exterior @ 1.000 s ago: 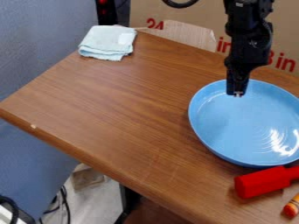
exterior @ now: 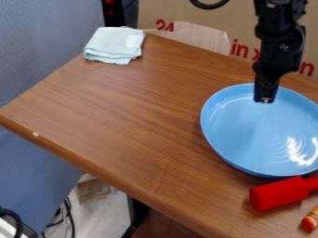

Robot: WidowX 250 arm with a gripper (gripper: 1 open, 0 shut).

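Observation:
My black gripper points down over the back part of a light blue plate on the right side of the wooden table; whether its fingers are open or shut is unclear. A folded pale cloth lies at the table's back left corner.
A red object lies at the front right beside the plate, with a small orange-tipped item at the edge of view. The table's left and middle are clear. A cardboard box stands behind.
The gripper has shifted slightly right and a little lower over the plate. The plate, cloth and red object look unmoved.

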